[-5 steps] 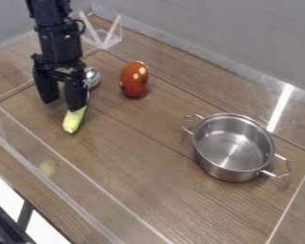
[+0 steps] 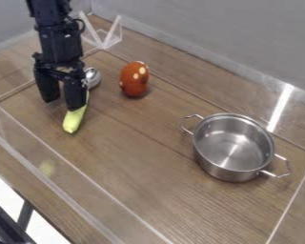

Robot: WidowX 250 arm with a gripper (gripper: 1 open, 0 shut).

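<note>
A black robot arm reaches down at the left, its gripper (image 2: 61, 91) low over the table right at a pale yellow-green elongated object (image 2: 75, 118). Part of that object is hidden behind the black fingers, and whether they are closed on it cannot be told. A steel pot (image 2: 232, 143) with two handles stands on the right.
A red-brown egg-shaped object (image 2: 133, 81) stands right of the arm. A small silver item (image 2: 92, 75) sits behind the gripper, and a clear plastic stand (image 2: 104, 29) is at the back. The centre and front of the wooden table (image 2: 142, 191) are clear.
The arm and gripper have shifted very slightly; the other things are where they were.
</note>
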